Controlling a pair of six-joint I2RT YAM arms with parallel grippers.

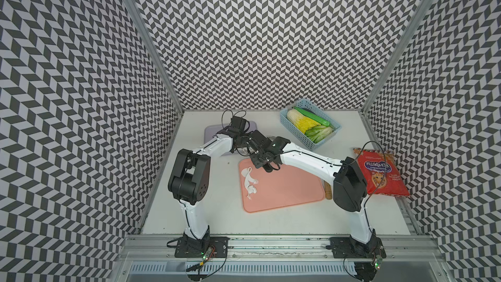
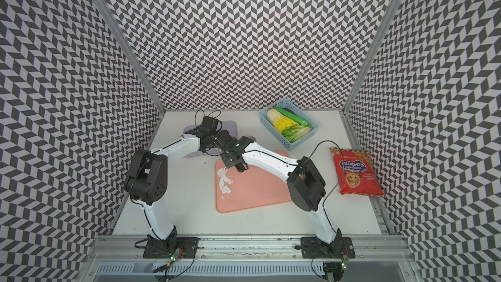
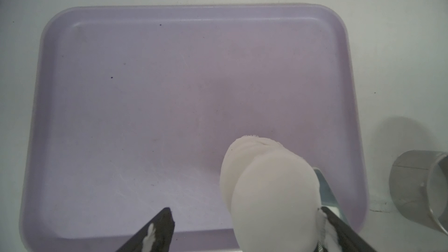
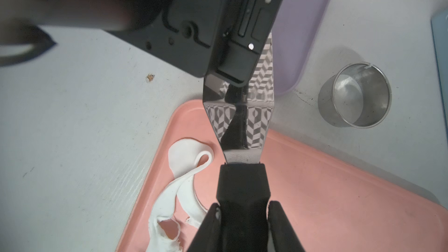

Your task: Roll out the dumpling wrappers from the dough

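In the left wrist view several white round dough wrappers [image 3: 273, 196] are stuck to the right finger of my open left gripper, over the lilac tray. In the right wrist view my right gripper is shut on the black handle of a metal spatula [image 4: 238, 126], whose blade reaches toward the lilac tray, partly under the left gripper. White dough scraps [image 4: 186, 158] lie on the pink board [image 4: 345, 196].
A steel ring cutter [image 4: 354, 95] stands beside the lilac tray. A blue basket of vegetables [image 1: 310, 124] is at the back, a red bag [image 1: 381, 175] at the right. A wooden rolling pin [image 1: 328, 190] lies by the board's right edge.
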